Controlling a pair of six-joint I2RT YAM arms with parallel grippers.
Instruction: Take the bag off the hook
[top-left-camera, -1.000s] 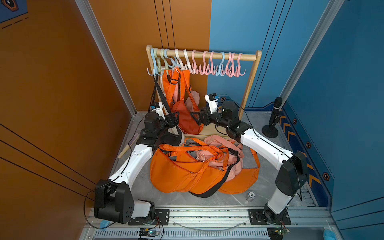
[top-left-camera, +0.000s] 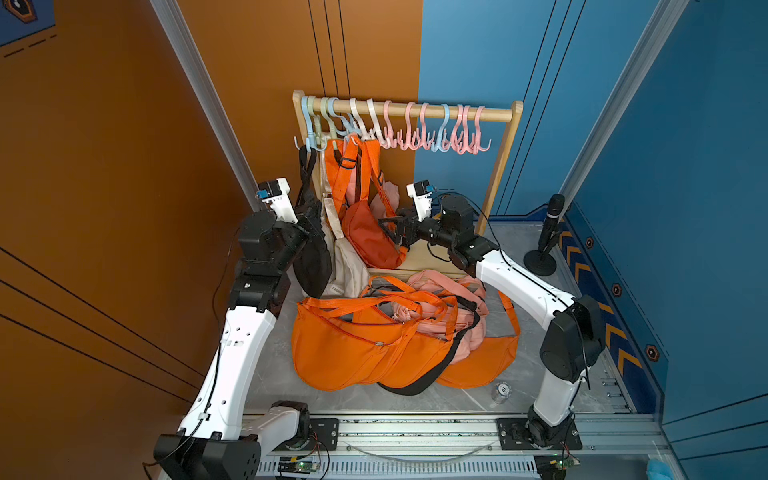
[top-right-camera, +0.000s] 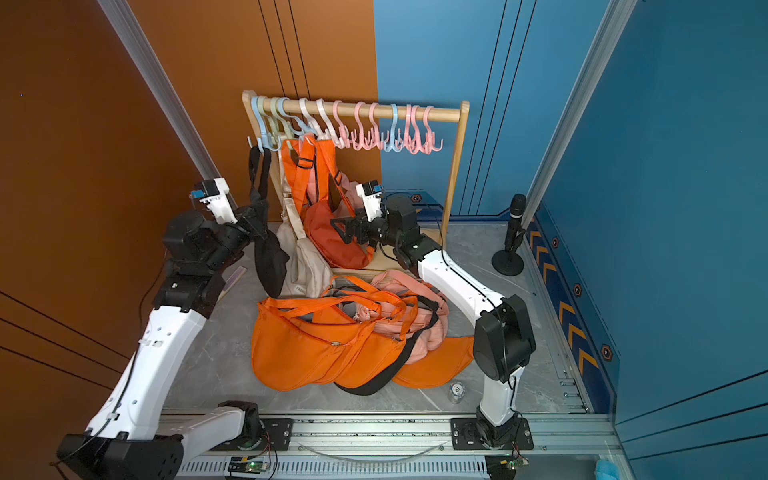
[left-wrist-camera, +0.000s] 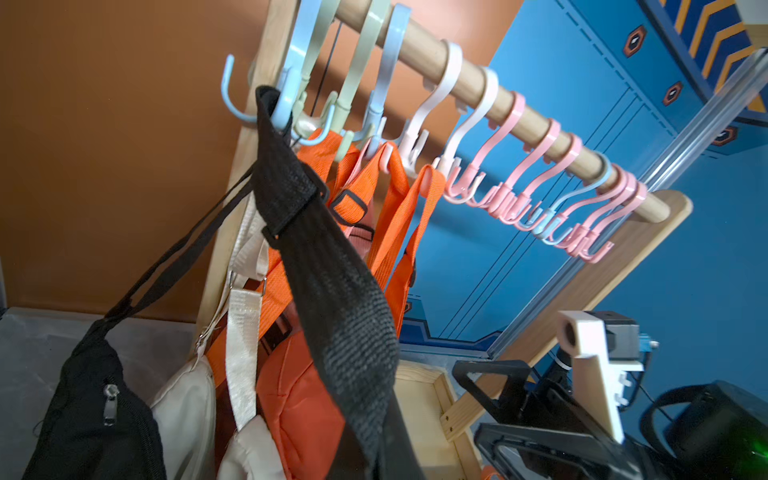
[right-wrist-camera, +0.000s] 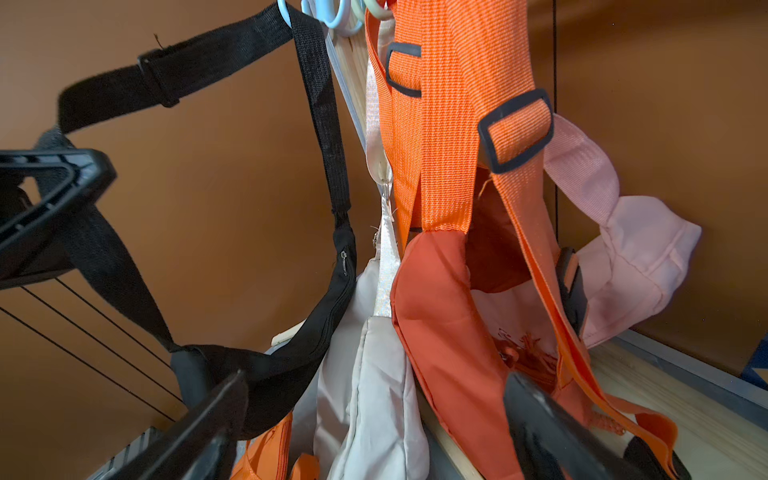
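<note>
The black bag (top-left-camera: 312, 268) hangs at the left, its strap (left-wrist-camera: 320, 272) still on a blue hook (left-wrist-camera: 300, 60). My left gripper (top-left-camera: 305, 216) is shut on that strap, which runs taut from the hook to the gripper in the left wrist view. Orange, red, pink and cream bags (right-wrist-camera: 448, 336) hang beside it, their straps on neighbouring hooks. My right gripper (top-left-camera: 388, 228) stands open in front of these bags, its fingers apart with nothing held, as the right wrist view shows.
A wooden rack (top-left-camera: 500, 176) carries a row of hooks, those at the right empty. A pile of orange and pink bags (top-left-camera: 344, 344) covers the floor in front. A microphone on a stand (top-left-camera: 540, 260) stands at the right, a small can (top-left-camera: 501, 392) at the front.
My left arm has moved up and toward the left with the black strap, and the black bag shifted left with it. The right gripper moved slightly toward the back.
</note>
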